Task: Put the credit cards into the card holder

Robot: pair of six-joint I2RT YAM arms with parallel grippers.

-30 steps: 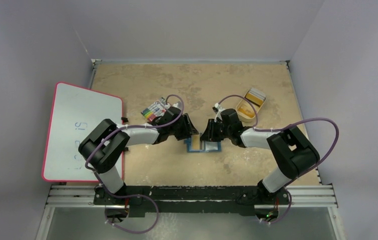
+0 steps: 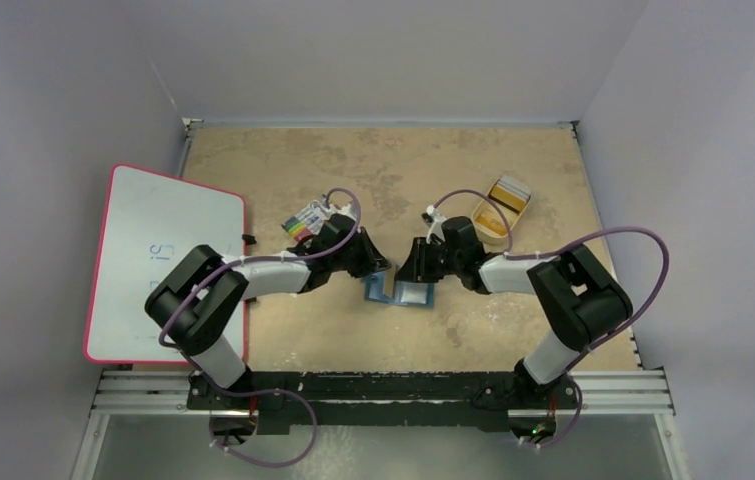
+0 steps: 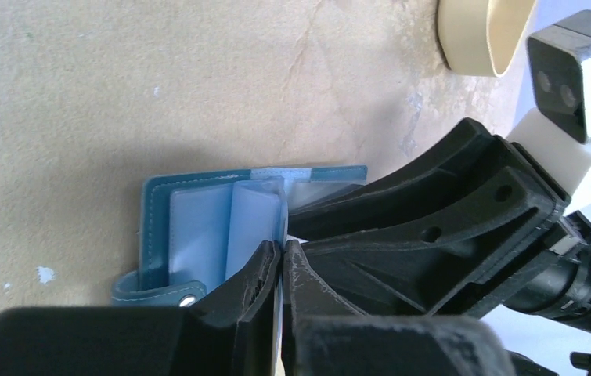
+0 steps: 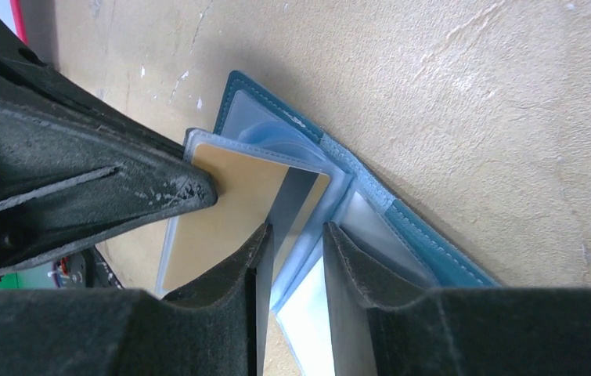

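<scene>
The blue card holder (image 2: 379, 296) lies open at the middle of the table, under both grippers. One clear sleeve stands tilted up from it, and a tan card with a dark stripe (image 4: 233, 188) shows in that sleeve in the right wrist view. My left gripper is shut on the sleeve's upright edge. Low over the holder, my right gripper is partly open, with nothing gripped between its fingers. Past its tips are the raised sleeve and a flat clear pocket (image 4: 308, 313).
A cream tray (image 2: 490, 236) with tan cards in it stands at the right back. A colourful sheet (image 2: 304, 222) lies behind the left arm, and a whiteboard (image 2: 163, 270) covers the left side. The table in front of the holder is clear.
My left gripper has moved slightly left, and the holder has shifted left as well. The sleeve with the tan card now stands tilted up where it lay flatter. The right gripper has barely moved.
</scene>
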